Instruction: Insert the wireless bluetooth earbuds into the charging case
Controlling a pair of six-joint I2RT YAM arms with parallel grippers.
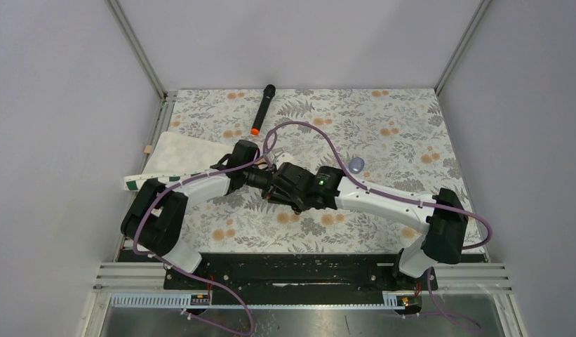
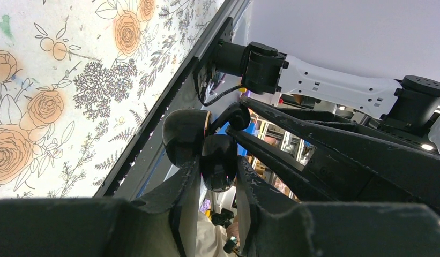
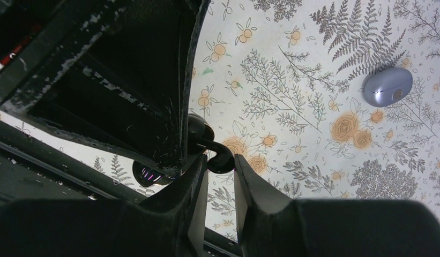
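My grippers meet at the middle of the table. In the left wrist view my left gripper is shut on the glossy black charging case (image 2: 217,160), whose lid (image 2: 180,136) stands open. A black earbud (image 2: 236,116) is beside the case, in my right gripper. In the right wrist view that gripper is shut on the earbud (image 3: 222,160) by its end, the stem reaching toward the case, which is partly hidden behind the left gripper's body. I cannot tell whether the earbud's stem tip is inside the case.
A grey-blue mouse-like object (image 1: 356,165) lies right of the grippers. A black microphone (image 1: 264,105) lies at the back, a white board (image 1: 179,151) at the left. The back right of the table is clear.
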